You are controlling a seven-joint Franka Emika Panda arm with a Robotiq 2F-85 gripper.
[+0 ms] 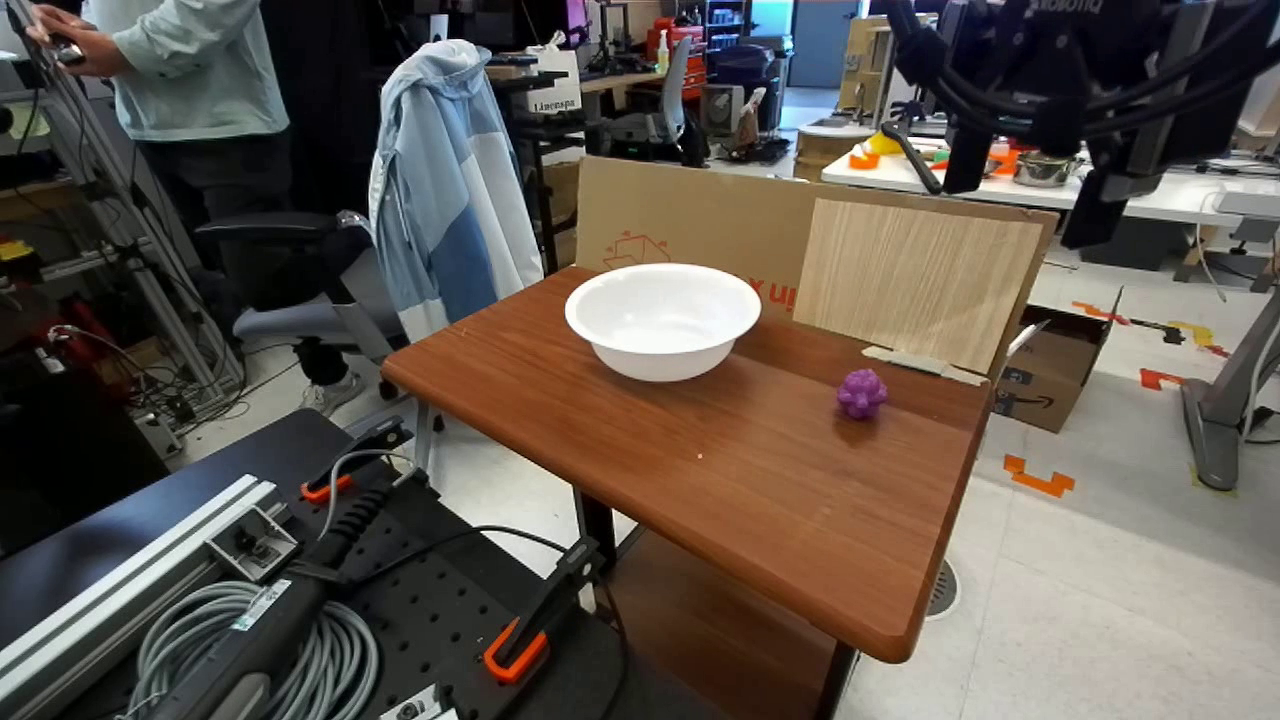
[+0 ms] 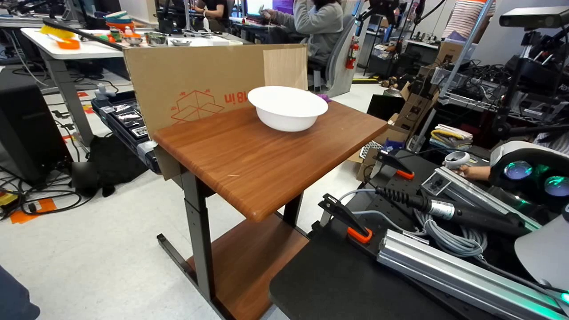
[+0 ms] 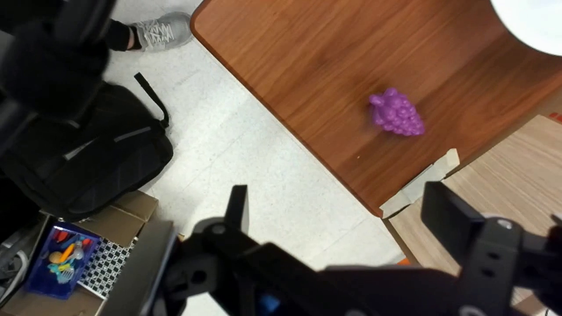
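Observation:
Purple toy grapes [image 1: 861, 394] lie on the brown tabletop [image 1: 768, 480] toward its right end, apart from the white bowl [image 1: 663, 314]. In the wrist view the grapes [image 3: 397, 113] show whole, and only an edge of the bowl [image 3: 534, 23] enters at the upper right. From the second exterior view, the bowl [image 2: 288, 109] hides most of the grapes [image 2: 324, 98]. High above the table's right end hangs my gripper [image 1: 1020, 204], open, its fingers wide apart. Nothing sits between the fingers in the wrist view, where the gripper reaches past the table's corner.
A cardboard sheet [image 1: 708, 222] and a light wood panel [image 1: 918, 282] stand along the table's back edge, with tape [image 1: 924, 364] at the panel's foot. The table's front half is bare. A black bench with clamps [image 1: 516, 648] stands in front.

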